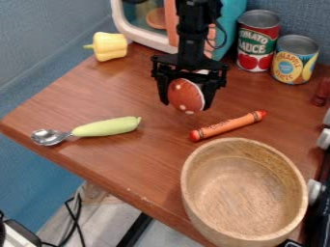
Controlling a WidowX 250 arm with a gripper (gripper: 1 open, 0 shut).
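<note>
My black gripper [186,83] hangs above the middle of the wooden table, shut on a red, white-speckled round object [186,95]. Below and right of it lies an orange crayon [227,124]. At the front right stands an empty wooden bowl [202,186]. On the left lies a metal spoon with a thick pale green handle.
At the back stand a tomato can [257,43], a yellow-labelled can [294,62] and a teal-and-white toy appliance [146,17]. A yellow pepper [107,46] sits back left. Dark items line the right edge.
</note>
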